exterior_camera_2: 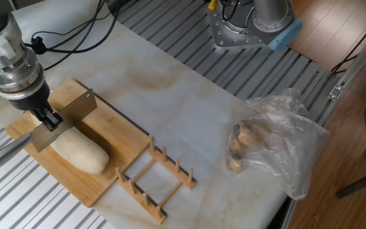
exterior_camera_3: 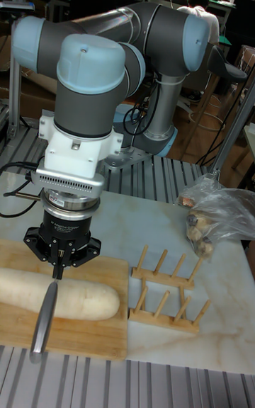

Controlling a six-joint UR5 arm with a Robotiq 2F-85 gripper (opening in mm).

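Note:
In exterior view 2 my gripper (exterior_camera_2: 52, 122) is shut on the blade of a cleaver (exterior_camera_2: 75, 114). The cleaver's metal handle (exterior_camera_2: 5, 154) sticks out toward the lower left. Under the blade, a long pale root vegetable (exterior_camera_2: 84, 152) lies on the wooden cutting board (exterior_camera_2: 122, 130). The blade crosses over the vegetable; whether its edge touches the skin cannot be made out. In exterior view 3 the gripper (exterior_camera_3: 58, 273) points straight down above the vegetable (exterior_camera_3: 91, 298), and the cleaver's handle (exterior_camera_3: 45, 321) faces the camera. The blade there is seen edge-on and mostly hidden.
A wooden peg rack (exterior_camera_2: 146, 177) stands against the board's right side. Farther right lies a clear plastic bag (exterior_camera_2: 288, 143) with several brownish pieces (exterior_camera_2: 245, 135) in it. Black cables (exterior_camera_2: 75, 48) run behind the arm. The marbled tabletop (exterior_camera_2: 189, 114) between rack and bag is bare.

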